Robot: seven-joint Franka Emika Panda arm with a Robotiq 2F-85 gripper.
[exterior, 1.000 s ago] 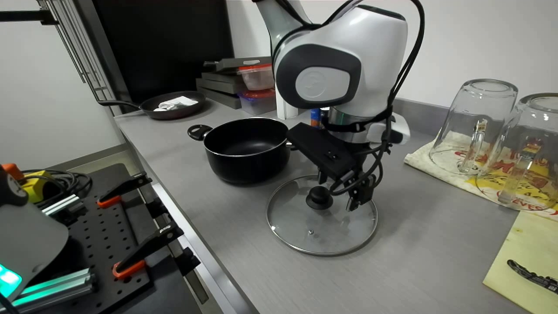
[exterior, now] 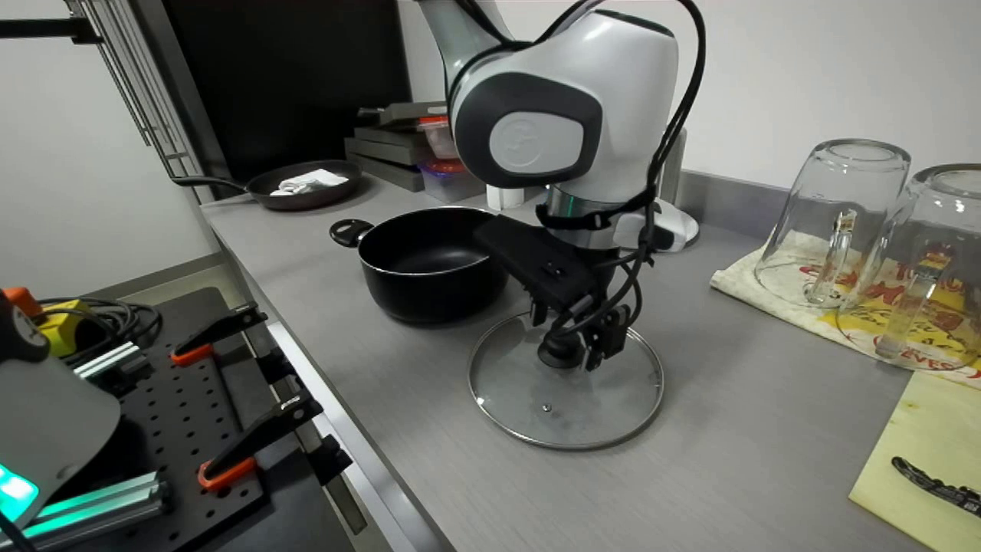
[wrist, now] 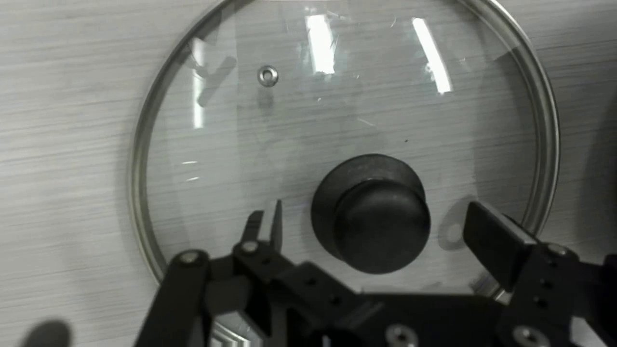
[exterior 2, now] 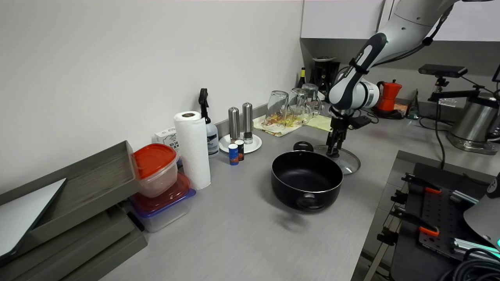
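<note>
A clear glass lid [exterior: 588, 409] with a metal rim lies flat on the grey counter. Its round black knob [wrist: 382, 225] shows between the spread fingers of my gripper in the wrist view, with a gap on either side. The gripper is open and holds nothing; from exterior view 1 its tips hang right at the knob. A black pot [exterior 2: 307, 180] stands uncovered beside the lid, empty inside as far as I can see. In exterior view 2 the pot hides part of the lid.
Glass mugs [exterior: 832, 225] stand upside down on a cloth to the right of the lid. A frying pan [exterior: 308, 187] sits at the counter's far end. Paper towels [exterior 2: 193, 150] and plastic tubs stand along the wall. Counter in front of the lid is clear.
The arm has shifted left in exterior view 1, bringing the gripper from the right of the knob to over it. Lid and pot have stayed in place.
</note>
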